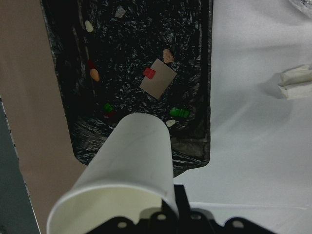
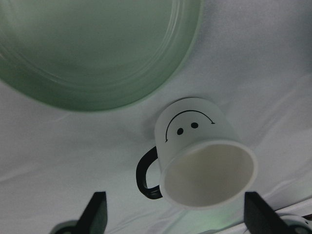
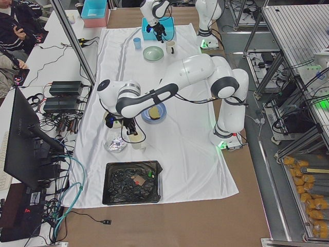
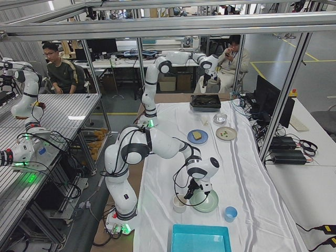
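Observation:
My left gripper [image 3: 129,128] is shut on a white cup [image 1: 122,161], held above the table near a black bag-lined tray [image 3: 131,182] that holds small coloured scraps and a card [image 1: 157,80]. My right gripper is open above a white smiley mug [image 2: 195,156] with a black handle, tilted in its view, beside a green plate [image 2: 87,48]. Nothing shows between the right fingers.
A blue plate [image 4: 197,136] with a yellow item, a beige plate [image 4: 226,133], a foil bowl [image 3: 115,141], a blue cup [image 4: 230,213] and a teal bin [image 4: 200,239] share the white cloth.

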